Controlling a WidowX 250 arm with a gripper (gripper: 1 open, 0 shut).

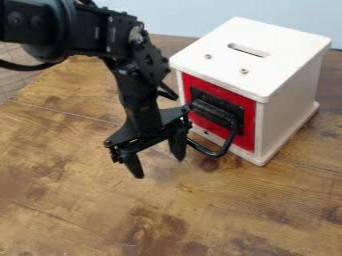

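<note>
My black gripper [156, 158] hangs open above the wooden floor, its two fingers pointing down with nothing between them. Just to its right stands a white box [285, 98] with a slot and two screws on top. Its red front panel [245, 142] carries a black fitting [214, 110] with a curved black handle or cable loop that reaches down beside my gripper; whether it touches the gripper I cannot tell.
The wooden surface [94, 220] is clear in front of and left of the gripper. A pale wall [174, 10] runs along the back, behind the box.
</note>
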